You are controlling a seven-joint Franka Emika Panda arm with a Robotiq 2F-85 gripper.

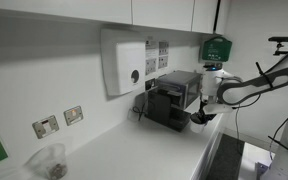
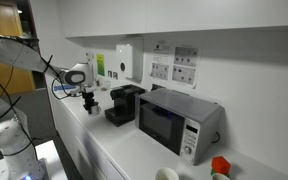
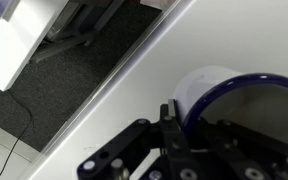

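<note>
A white mug with a dark blue rim (image 3: 199, 88) fills the lower right of the wrist view, its mouth facing the camera. My gripper is shut on the mug's near wall at the rim. In exterior view 2 the gripper (image 2: 90, 102) and mug (image 2: 95, 110) are over the left part of the counter, left of the black coffee machine (image 2: 122, 106). Exterior view 1 shows the gripper (image 1: 196, 117) by the counter's front edge, past the machine. Whether the mug's base touches the counter cannot be told.
A microwave (image 2: 176, 122) stands beside the coffee machine. A clear container (image 1: 48, 160) lies at the counter's other end, with open white counter (image 1: 134, 148) between. Another white mug (image 2: 167, 174) and a red object (image 2: 220, 165) are in front of and beside the microwave.
</note>
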